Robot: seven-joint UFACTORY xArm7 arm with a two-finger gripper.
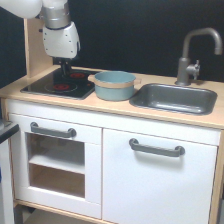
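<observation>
A blue-green pot with light handles stands on the wooden counter, between the black hob and the sink. Over the back of the hob, left of the pot and apart from it, hangs my gripper at the end of the white arm. Its dark fingers point down and blend into the dark backdrop, so I cannot make out how they stand or whether anything is between them.
The metal sink and its grey faucet take up the right of the counter. Below are a cupboard door with a grey handle and a closed oven door with a window. The hob's front looks clear.
</observation>
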